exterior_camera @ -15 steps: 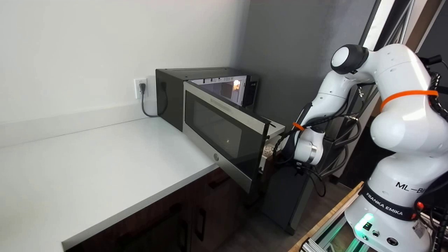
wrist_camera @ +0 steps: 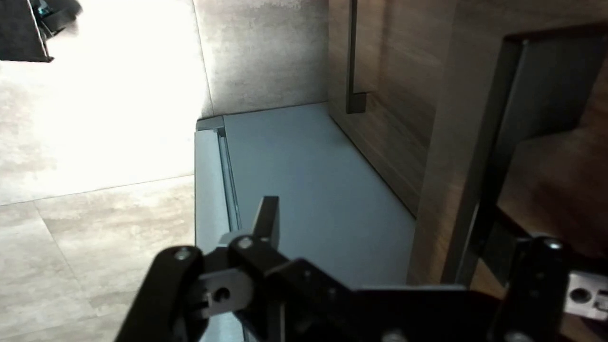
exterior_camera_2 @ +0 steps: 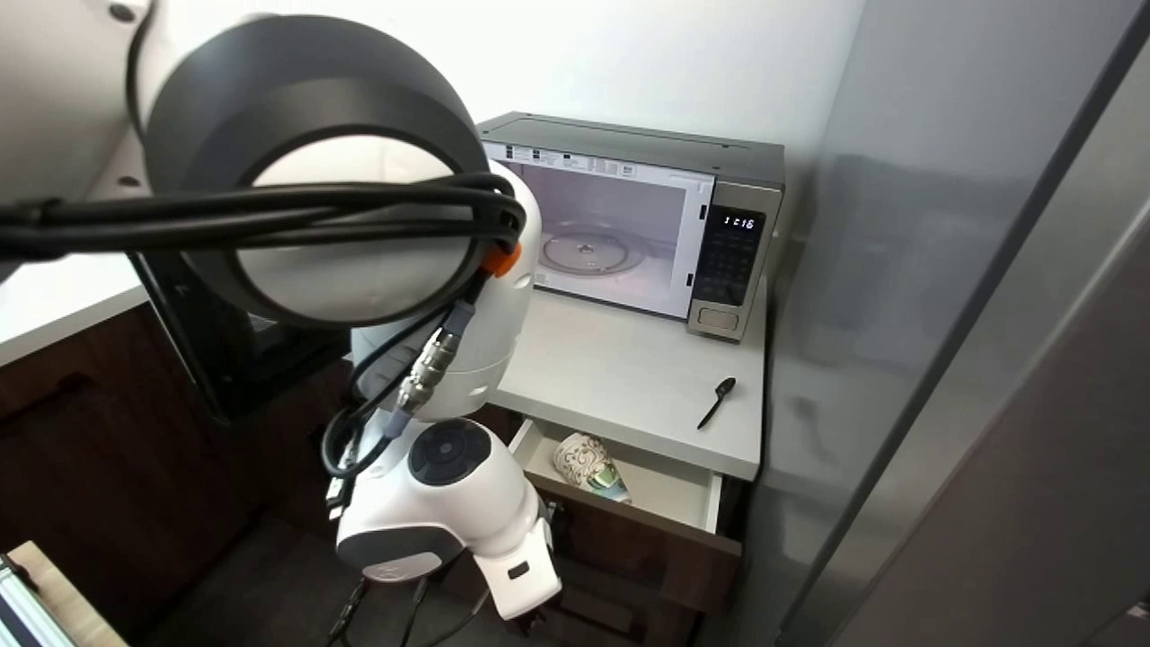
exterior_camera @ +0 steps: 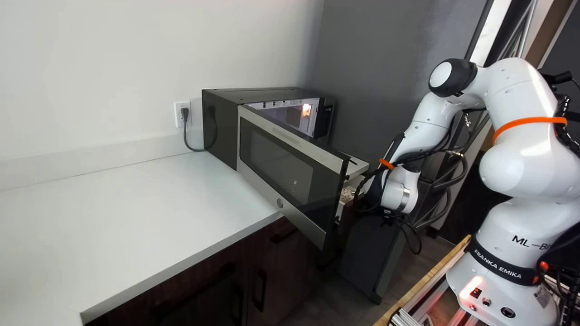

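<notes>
My gripper is open low in the wrist view, with one of its fingers [wrist_camera: 269, 219] standing over the grey floor-level panel. The other finger is dark against the dark handle [wrist_camera: 481, 211] on a wooden front at the right; whether they touch I cannot tell. In exterior view 2 the drawer [exterior_camera_2: 668, 491] stands pulled out below the counter, holding a patterned cup [exterior_camera_2: 585, 462] on its side. My hand is beside the drawer front, its fingers hidden there. The microwave [exterior_camera_2: 636, 135] has its door [exterior_camera: 288, 168] swung wide, the turntable inside bare.
A black spoon [exterior_camera_2: 717, 403] lies on the counter [exterior_camera_2: 604, 356] in front of the microwave. The grey fridge [exterior_camera_2: 949, 323] closes off the right side. The open microwave door juts past the counter edge near my forearm. The left counter [exterior_camera: 136, 217] is clear.
The light on the arm's base has turned from green to reddish. The arm, microwave door and drawer look unmoved.
</notes>
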